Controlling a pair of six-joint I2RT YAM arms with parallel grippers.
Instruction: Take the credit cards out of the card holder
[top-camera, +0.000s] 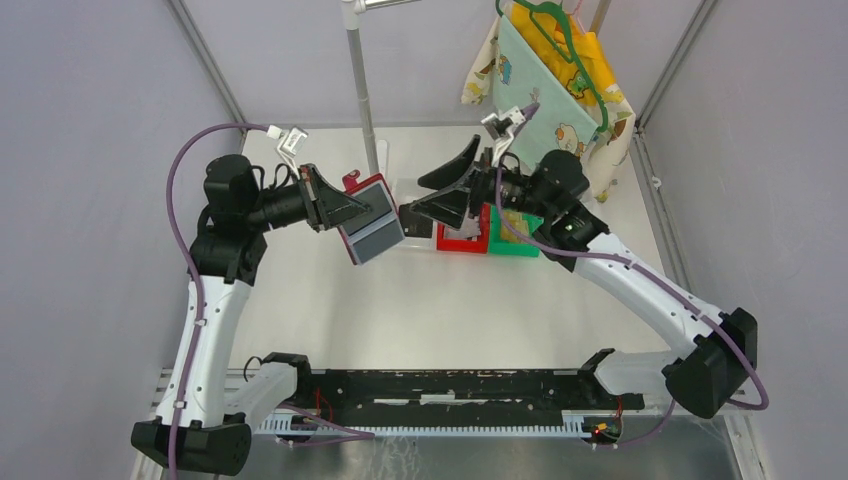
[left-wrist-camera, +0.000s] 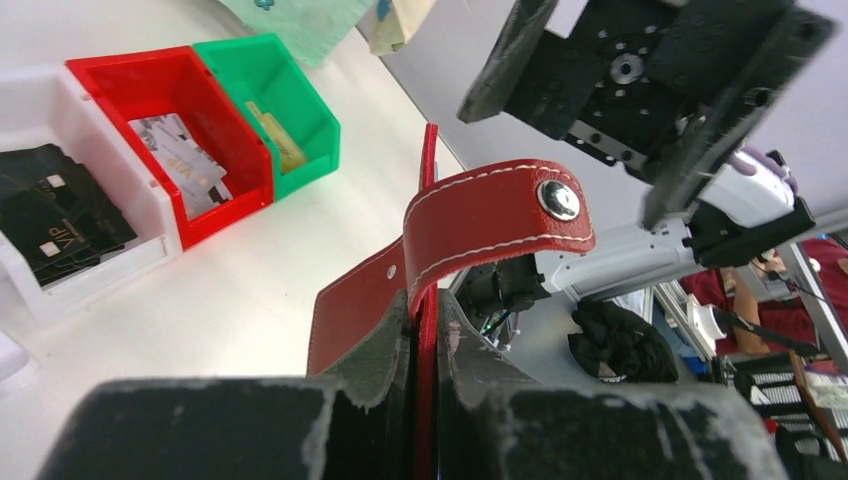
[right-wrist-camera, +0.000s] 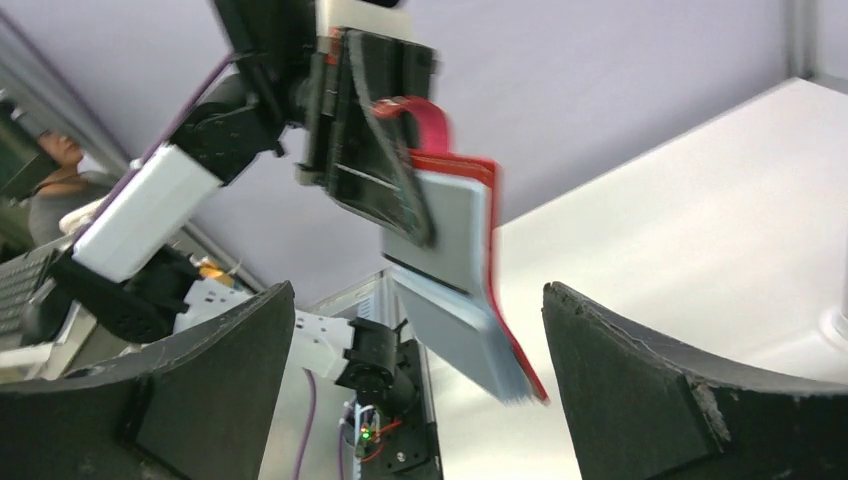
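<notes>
A red card holder with grey inner pockets (top-camera: 371, 220) hangs above the table, and my left gripper (top-camera: 345, 207) is shut on it. In the left wrist view the holder's red strap (left-wrist-camera: 495, 215) with a silver snap stands up from between the fingers. The grey pockets (right-wrist-camera: 450, 235) face my right gripper in the right wrist view; whether cards are inside cannot be made out. My right gripper (top-camera: 445, 190) is wide open just right of the holder, apart from it. Nothing lies between its fingers.
Side by side at the back stand a white bin (left-wrist-camera: 150, 255) with black cards, a red bin (left-wrist-camera: 230, 217) with pale cards and a green bin (left-wrist-camera: 325, 165) with yellowish cards. Bare table (top-camera: 420, 320) lies in front.
</notes>
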